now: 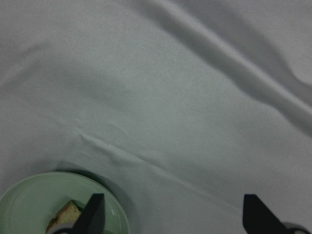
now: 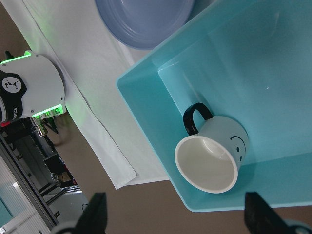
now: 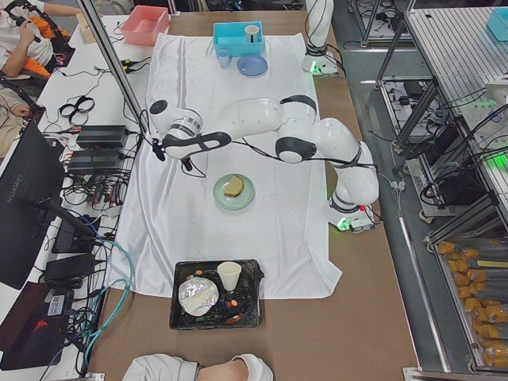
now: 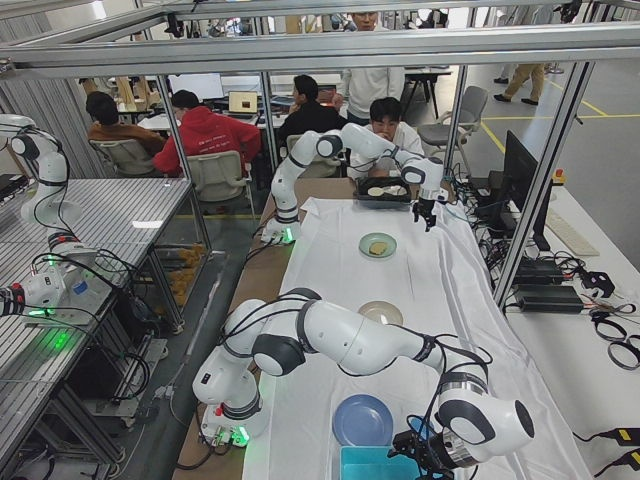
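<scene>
My left gripper stands open over the white cloth, empty, left of and above a green plate (image 3: pixel 224 202) holding a piece of bread (image 3: pixel 233 186). The plate's edge shows at the lower left of the left wrist view. My right gripper is open beside a light-blue bin (image 2: pixel 273 73), with a white mug (image 2: pixel 214 161) lying inside it in that view. A blue plate (image 2: pixel 144 14) is beside the bin.
A black tray (image 3: pixel 182 309) with a white cup (image 3: pixel 229 274) and a foil-covered item sits at one end of the cloth. A beige plate (image 4: pixel 381 312) lies near the blue-plate end. The cloth around the green plate is clear.
</scene>
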